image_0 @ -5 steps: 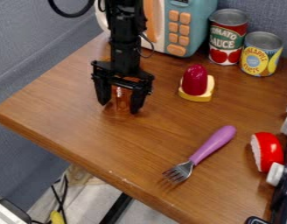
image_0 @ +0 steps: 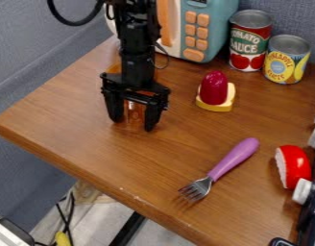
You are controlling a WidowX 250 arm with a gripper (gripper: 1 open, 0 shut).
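Note:
The black gripper [image_0: 132,111] hangs low over the left-middle of the wooden table [image_0: 84,125], fingers pointing down, with a small orange-brown shape between or behind them that is too unclear to name. To its right lies a red object on a yellow base [image_0: 215,91]. A fork with a purple handle [image_0: 226,165] lies on the front right of the table.
At the back stand a toy microwave [image_0: 199,29], a red-label can [image_0: 248,43] and a yellow-label can [image_0: 286,62]. A red-and-white item [image_0: 291,165] and dark objects line the right edge. The left part of the table is clear.
The gripper has shifted very slightly over the last second. The objects on the table have not visibly moved.

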